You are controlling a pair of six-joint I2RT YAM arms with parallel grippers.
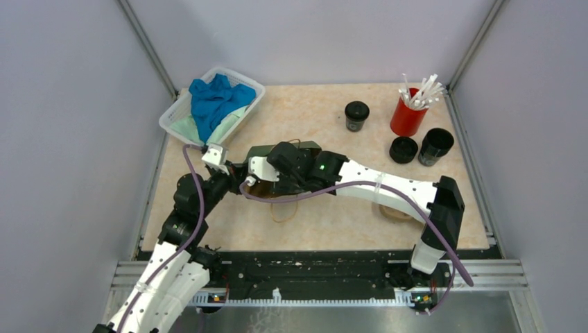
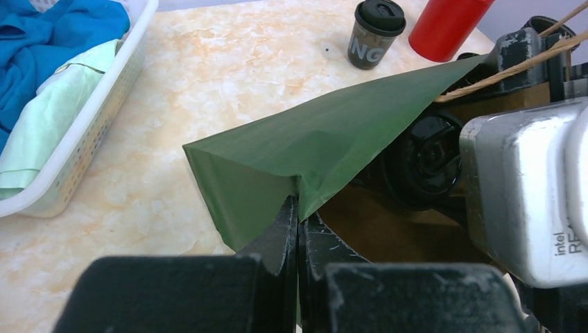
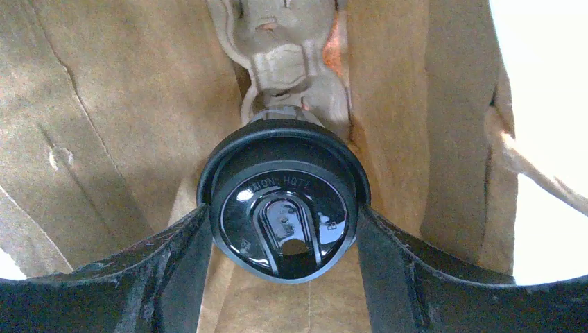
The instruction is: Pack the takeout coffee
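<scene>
A green paper bag (image 2: 270, 146) with twine handles stands in the table's middle, mostly under the right arm in the top view. My left gripper is shut on the bag's edge, holding its side. Inside the bag, my right gripper is shut on a lidded coffee cup (image 3: 284, 257), which is above a pulp cup carrier (image 3: 284, 62). How the cup sits against the carrier is partly hidden by its lid.
A white basket (image 1: 243, 83) with cloths stands back left. A lidded cup (image 1: 356, 114), a red holder with straws (image 1: 405, 118) and two dark items (image 1: 435, 146) stand back right. Bare table lies in front and behind.
</scene>
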